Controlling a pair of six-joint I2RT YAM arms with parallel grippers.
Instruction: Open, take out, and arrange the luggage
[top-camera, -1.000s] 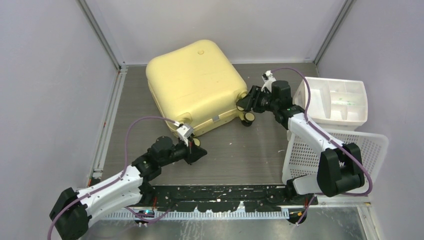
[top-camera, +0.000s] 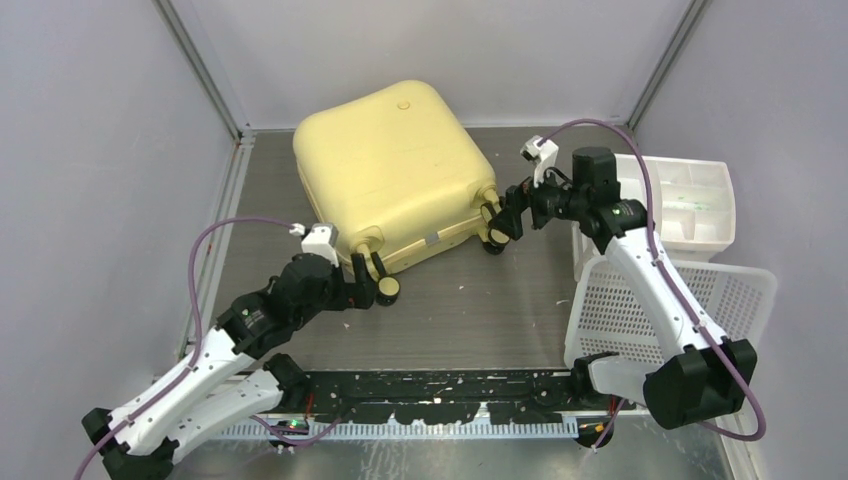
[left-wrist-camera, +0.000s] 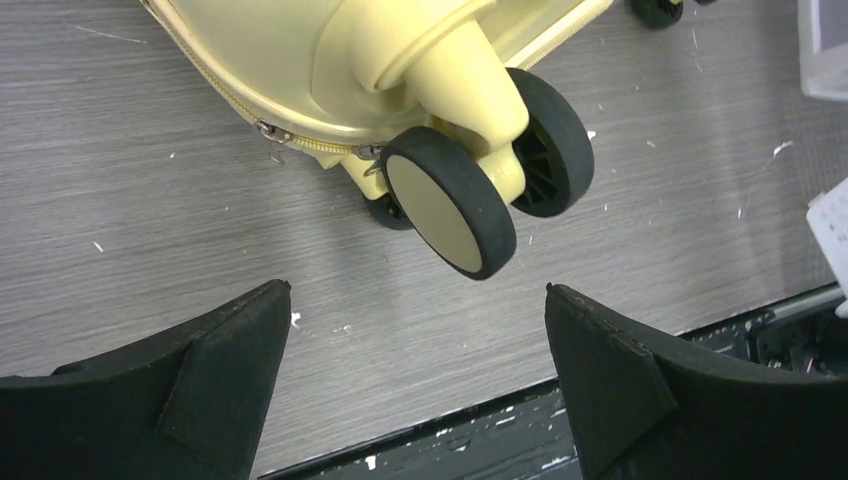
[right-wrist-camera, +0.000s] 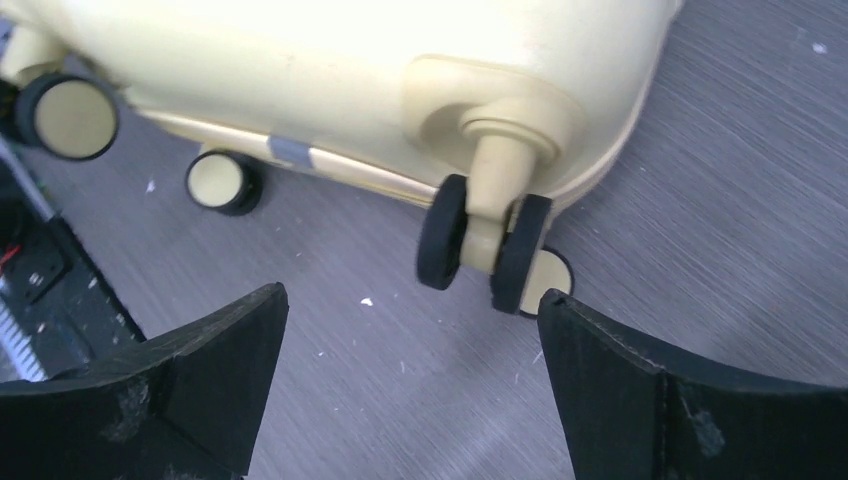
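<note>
A yellow hard suitcase (top-camera: 390, 165) lies flat on the grey board, its wheels toward the front and right. My left gripper (top-camera: 352, 287) is at its front left corner, open and empty, with a double wheel (left-wrist-camera: 450, 200) and zipper pulls (left-wrist-camera: 275, 132) just beyond the fingers in the left wrist view. My right gripper (top-camera: 510, 212) is at the front right corner, open, with a double wheel (right-wrist-camera: 522, 250) beyond its fingers in the right wrist view. Neither gripper holds anything.
A white compartment bin (top-camera: 700, 195) and a white perforated basket (top-camera: 730, 300) stand at the right. Walls surround the board (top-camera: 470, 320) on the back and sides; its front part is clear.
My left gripper has risen from beside the lower wheel to the suitcase corner and shifted slightly left. My right gripper has drawn a little rightward from the wheel. The suitcase looks unmoved.
</note>
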